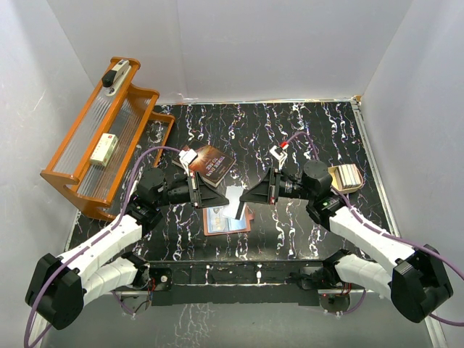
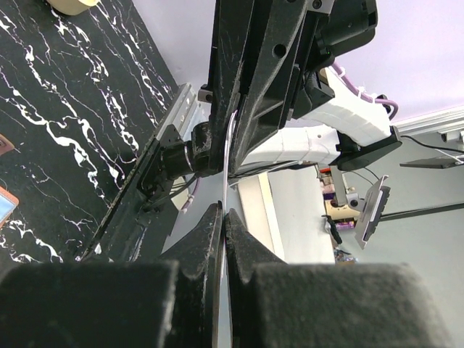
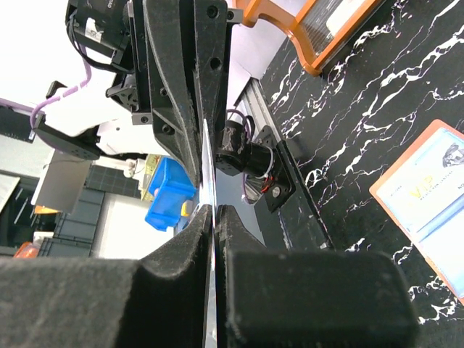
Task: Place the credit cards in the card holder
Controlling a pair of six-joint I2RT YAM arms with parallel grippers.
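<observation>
A white card (image 1: 233, 199) with a dark stripe is held upright between the two arms, above the card holder. My left gripper (image 1: 226, 201) is shut on its left side. On the opposite side, the right gripper (image 1: 241, 197) is shut on the same card. Edge-on, the card (image 2: 225, 163) runs between both sets of fingers in the left wrist view, and the card (image 3: 208, 163) shows the same way in the right wrist view. The brown card holder (image 1: 206, 225) lies flat on the table, open, with clear pockets; the card and fingers cover part of it.
A brown book (image 1: 210, 164) lies behind the left gripper. At the right, a small tray (image 1: 336, 176) holds several pale cards or slips. An orange-brown wooden rack (image 1: 123, 101) stands at the left. The marbled table (image 1: 283, 232) is bare in front of the right arm.
</observation>
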